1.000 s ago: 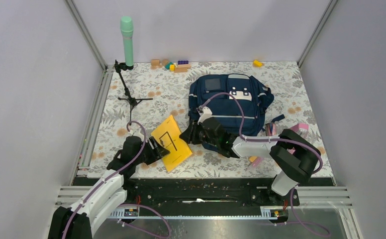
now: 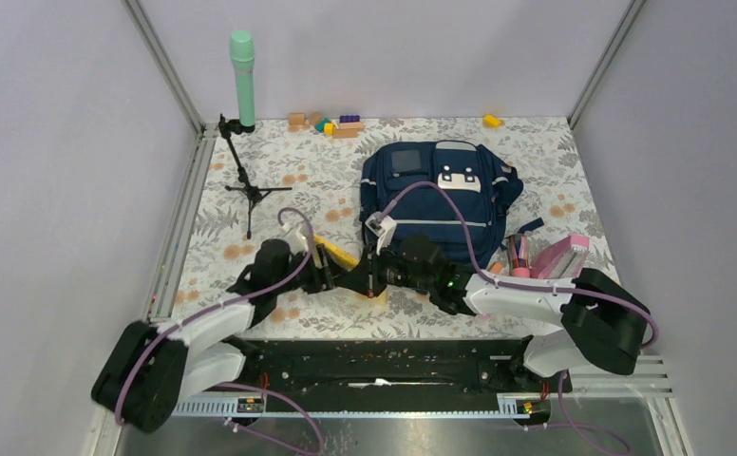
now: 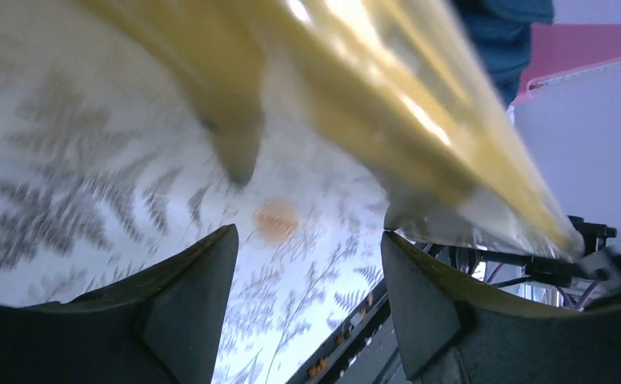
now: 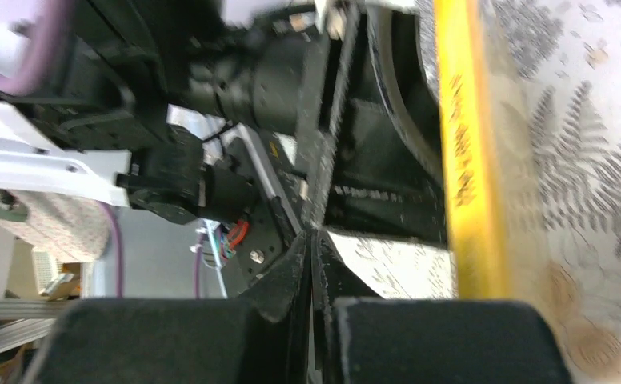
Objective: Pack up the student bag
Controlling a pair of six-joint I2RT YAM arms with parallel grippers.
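Observation:
A yellow book (image 2: 334, 251) stands steeply on edge in front of the backpack, mostly hidden by the two hands. In the left wrist view the book (image 3: 419, 104) is a motion-blurred band above my left gripper, whose fingers stand apart with only table showing between them. My right gripper is shut with nothing visible between its fingers; the yellow edge of the book (image 4: 467, 160) rises just to the right of it. From above, my left gripper (image 2: 325, 269) and right gripper (image 2: 374, 274) almost meet. The navy backpack (image 2: 445, 190) lies behind them.
A striped pencil-like cylinder (image 2: 519, 255) and a pink box (image 2: 561, 257) sit at the right, near the right forearm. Toy blocks (image 2: 346, 129) line the back edge. A black tripod (image 2: 249, 190) with a green microphone (image 2: 242, 71) stands at the back left.
The book has turned from its broad face showing to nearly edge-on. My left gripper has moved right and slightly up in the top view; my right gripper has shifted a little toward the front. Its fingers have just closed beside the edge of the yellow book, without catching hold of it.

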